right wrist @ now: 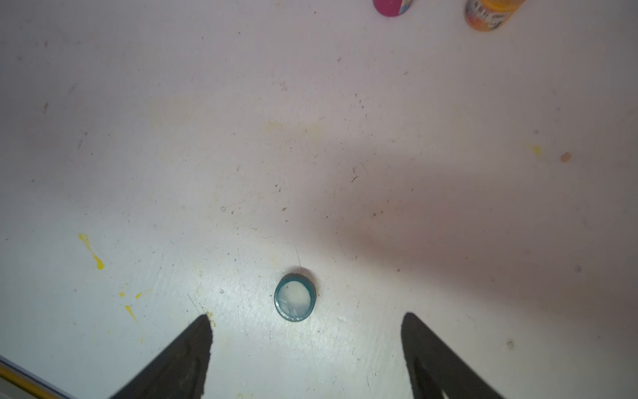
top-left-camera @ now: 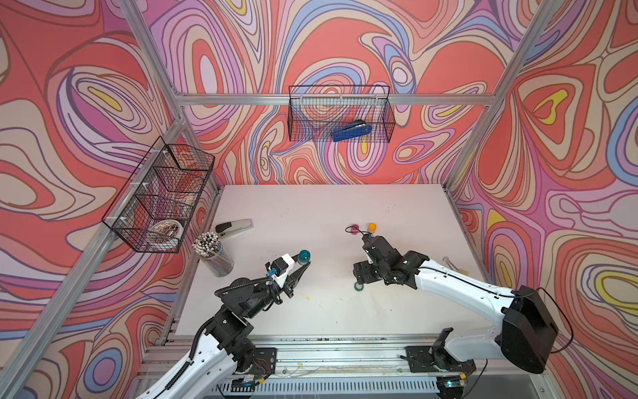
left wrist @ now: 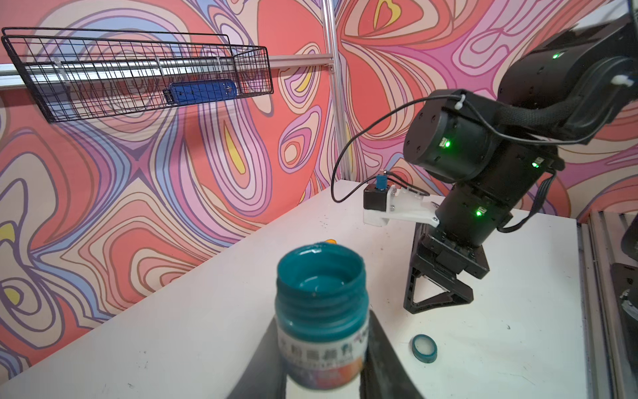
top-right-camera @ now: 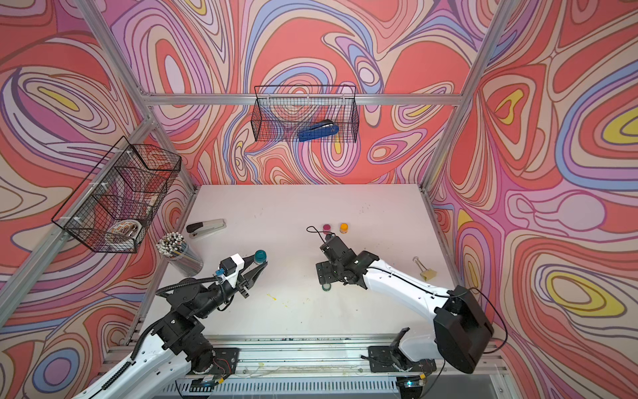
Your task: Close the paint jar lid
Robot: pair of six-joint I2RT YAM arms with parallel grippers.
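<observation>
Held up above the table is a teal paint jar [left wrist: 322, 292], mouth uncovered and upright, with my left gripper shut on its labelled body. The same jar [top-left-camera: 303, 256] shows left of the table's middle in the top left view. Its teal lid [right wrist: 295, 297] lies alone on the white table, hollow side up as far as I can tell. Above the lid, my right gripper points down with its fingers [right wrist: 189, 355] part open and nothing between them; the lid is apart from both fingers.
A magenta jar [top-right-camera: 327, 227] and an orange jar [top-right-camera: 343, 227] stand behind the right arm. A stapler [top-left-camera: 234, 227] lies at the left, near a container of brushes [top-left-camera: 214, 256]. A binder clip [top-right-camera: 424, 268] is at the right edge. The table's front middle is clear.
</observation>
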